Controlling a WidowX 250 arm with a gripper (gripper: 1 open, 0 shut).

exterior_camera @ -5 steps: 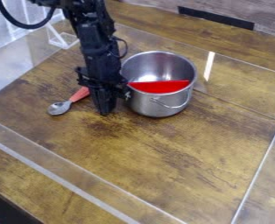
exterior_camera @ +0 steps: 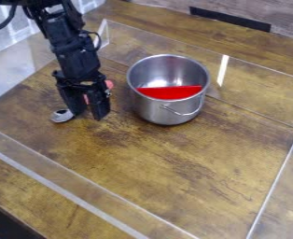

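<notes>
My gripper (exterior_camera: pixel 84 105) hangs low over the wooden table at the left, above a spoon with a silver bowl (exterior_camera: pixel 63 115) and a red handle, which is partly hidden behind the fingers. The fingers look apart, though they are dark and hard to make out. To the right stands a steel pot (exterior_camera: pixel 168 107) with a red object (exterior_camera: pixel 172 91) inside.
The table (exterior_camera: pixel 174 177) is clear in the front and at the right. A dark edge runs along the back at the top right.
My gripper has moved left, away from beside the pot to over the spoon. The pot and spoon appear in the same places.
</notes>
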